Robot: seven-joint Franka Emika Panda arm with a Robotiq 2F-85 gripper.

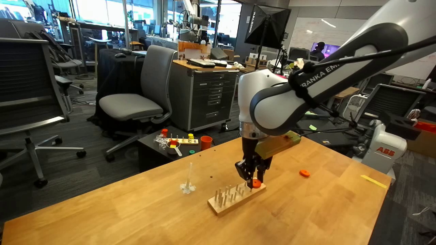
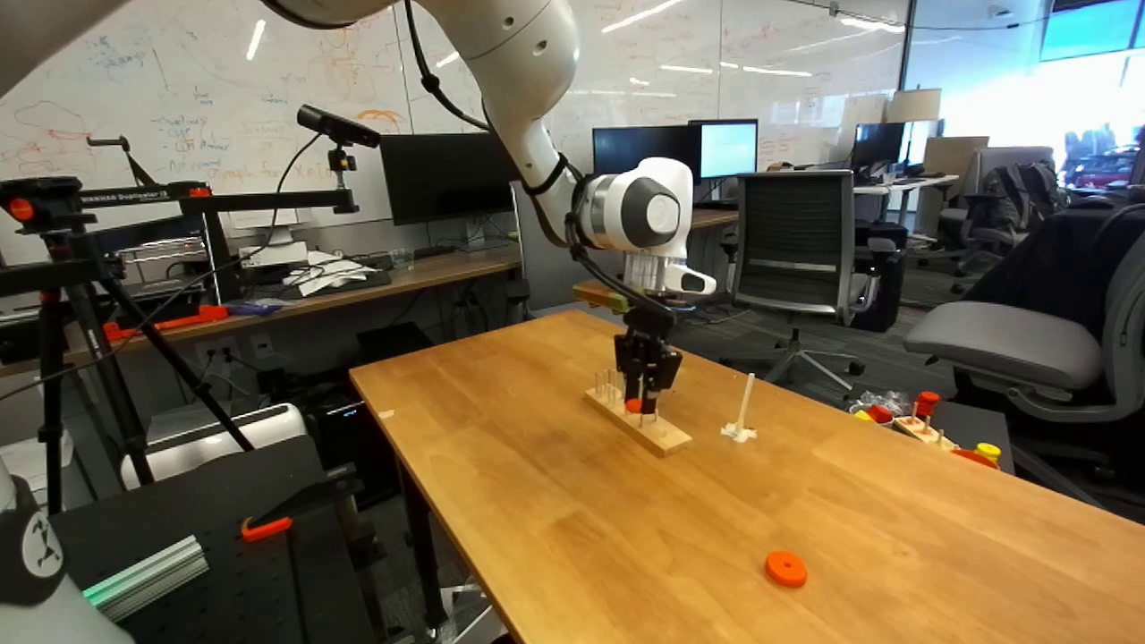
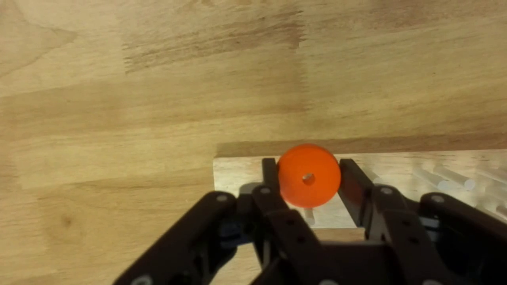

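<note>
An orange disc (image 3: 319, 173) with a hole in its middle is clasped between both fingers of my gripper, one on each side. Exterior view 1 has the gripper (image 1: 255, 183) over one end of a wooden peg board (image 1: 237, 200), the disc (image 1: 256, 183) low above the pegs there. Whether a peg enters the disc's hole cannot be told. In the wrist view, part of a peg (image 3: 309, 217) shows just beside the disc's lower edge, and the board (image 3: 233, 170) passes under the fingers. In exterior view 2 the gripper (image 2: 640, 406) hides part of the disc (image 2: 633, 407).
Another orange disc (image 1: 304, 173) lies flat on the table, apart from the board. An upright stick (image 1: 189, 175) on a whitish base stands on the table. More coloured pieces and a red cup (image 1: 206, 142) sit on a low black table. Much of the wooden tabletop (image 1: 135, 204) is clear.
</note>
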